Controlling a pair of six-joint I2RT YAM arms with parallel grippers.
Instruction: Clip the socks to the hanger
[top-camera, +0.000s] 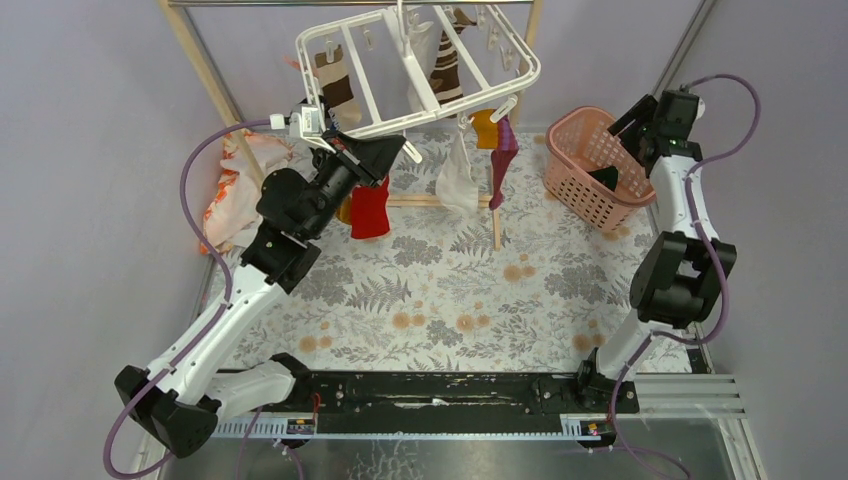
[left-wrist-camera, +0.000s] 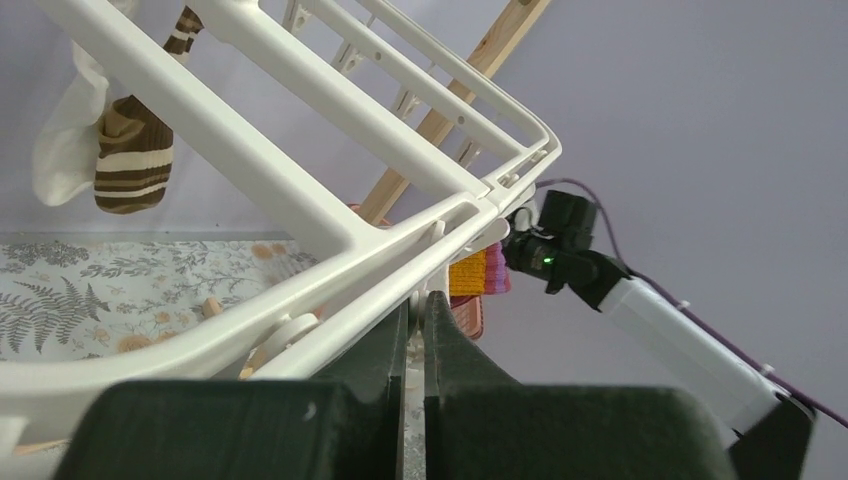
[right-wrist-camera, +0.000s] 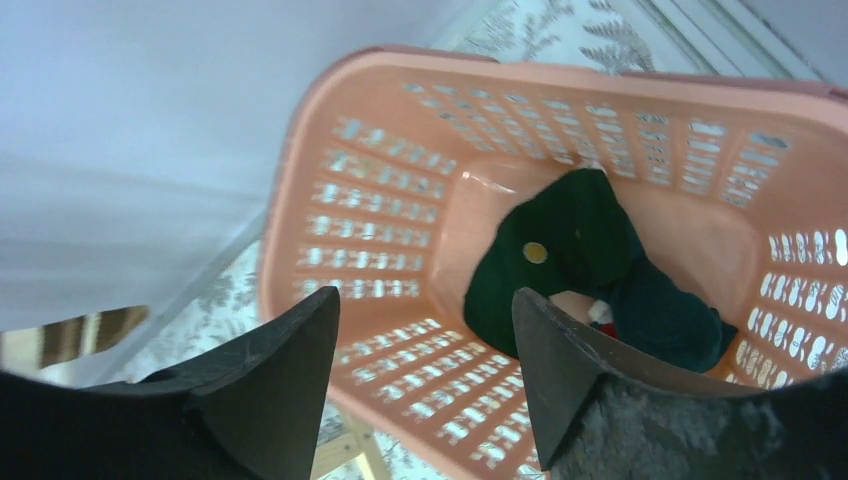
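Observation:
The white clip hanger (top-camera: 418, 80) hangs at the top, with striped, white (top-camera: 457, 175), red (top-camera: 370, 210) and yellow-purple socks (top-camera: 503, 160) on it. My left gripper is shut on the hanger's frame at its left front. My right gripper stands open, with nothing between its fingers, above the pink basket (right-wrist-camera: 365, 65). In the basket lie dark green socks (right-wrist-camera: 540, 250) and a small red and white bit of something.
A wooden stand (top-camera: 210, 80) surrounds the hanger. Orange and white cloth (top-camera: 235, 195) lies at the left. The middle of the floral mat (top-camera: 450, 310) is clear.

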